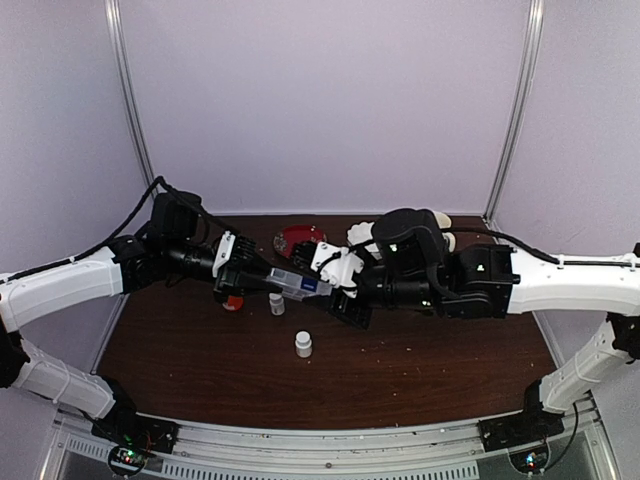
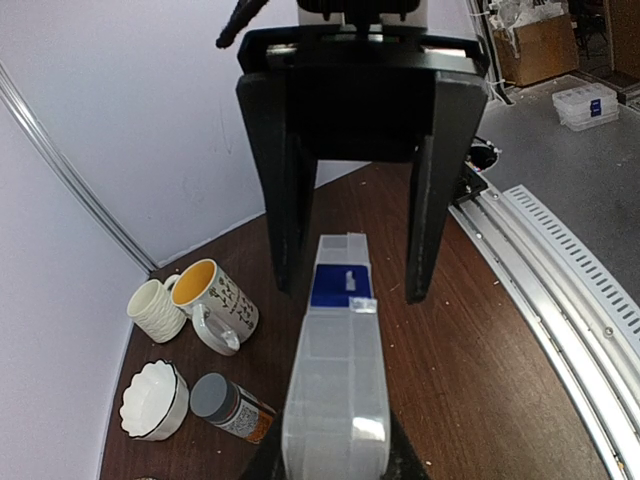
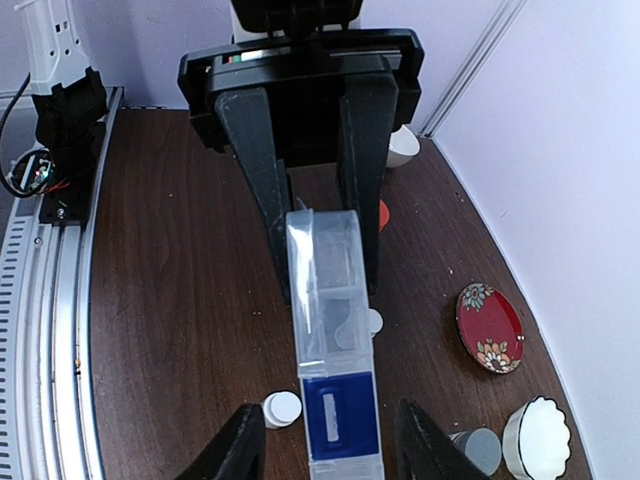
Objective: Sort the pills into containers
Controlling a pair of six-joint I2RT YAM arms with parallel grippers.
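A clear pill box (image 1: 298, 285) with a blue latch hangs in mid-air between my grippers. My left gripper (image 1: 268, 278) is shut on one end of it. My right gripper has its fingers apart around the blue-latched end, open; in the left wrist view they stand either side of the box. White pill bottles (image 1: 303, 345) (image 1: 277, 304) stand on the dark table below. A grey-lidded bottle (image 2: 225, 405) shows in both wrist views.
A red flowered plate (image 3: 489, 327), a white scalloped bowl (image 2: 148, 402) and mugs (image 2: 222, 300) stand toward the back. The front of the table (image 1: 400, 390) is mostly clear.
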